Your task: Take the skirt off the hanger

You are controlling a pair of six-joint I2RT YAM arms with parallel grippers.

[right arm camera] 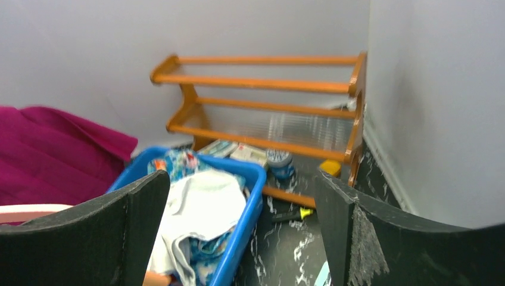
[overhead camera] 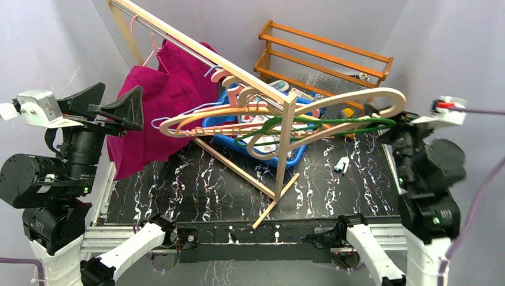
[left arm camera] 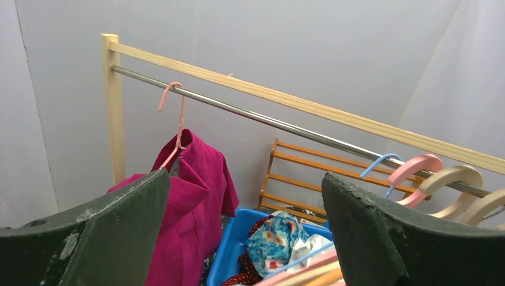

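Observation:
A magenta skirt [overhead camera: 172,95] hangs at the left of the rack, on a pink hanger [left arm camera: 180,122] hooked over the metal rod [left arm camera: 268,120]. In the left wrist view the skirt [left arm camera: 199,202] droops unevenly, and part of the hanger's arm shows bare above it. My left gripper [overhead camera: 132,107] stands open to the left of the skirt in the top view, apart from it as far as I can tell. At the far right is my right gripper [overhead camera: 384,122], open, beside the ends of the outermost hangers; between its fingers no skirt shows.
Several hangers [overhead camera: 238,113] crowd the rod's near end, swung toward the right arm. Below them sits a blue basket [right arm camera: 253,179] of cloths. A wooden shelf [overhead camera: 327,53] stands at the back right, and a small pale object [overhead camera: 342,165] lies on the black marbled table [overhead camera: 369,190].

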